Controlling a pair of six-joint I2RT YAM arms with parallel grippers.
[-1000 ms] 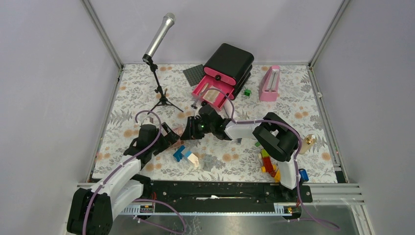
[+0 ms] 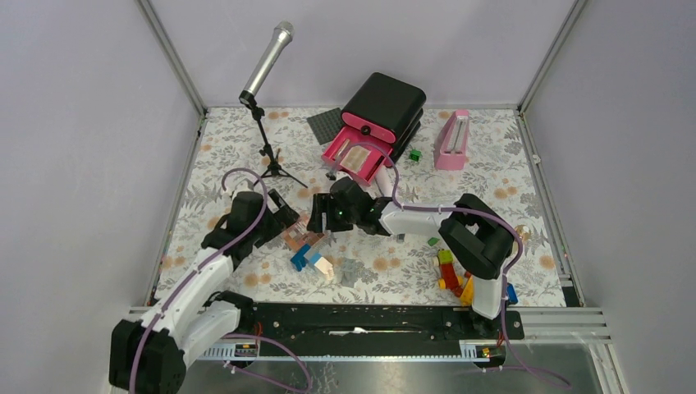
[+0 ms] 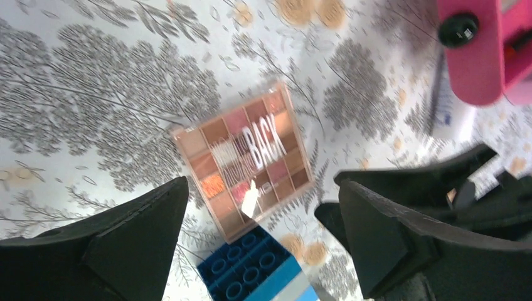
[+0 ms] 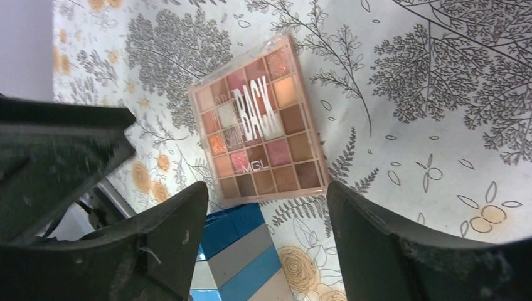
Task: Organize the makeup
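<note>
The square eyeshadow palette [image 2: 297, 235] with a clear cover and brown, pink and orange pans lies on the patterned table. In the left wrist view, my left gripper is open with its fingers apart, and the palette [image 3: 229, 135] shows beyond them. From the other side, my right gripper stands open near the palette's lower edge; one fingertip [image 4: 339, 197] is close to a corner of the palette [image 4: 270, 138]. Whether they touch I cannot tell. At the back, the black organizer [image 2: 384, 98] has a pink drawer [image 2: 331, 153] pulled out with flat items inside.
Blue and white blocks [image 2: 318, 262] lie just in front of the palette. A microphone on a stand [image 2: 269, 153] is at the back left, a pink holder [image 2: 451, 148] at the back right. Toy blocks [image 2: 449, 275] sit front right. My two grippers are close together.
My left gripper has drawn back up and left from the palette after reaching right. The right gripper has turned and come slightly lower. The palette shows more openly between them.
</note>
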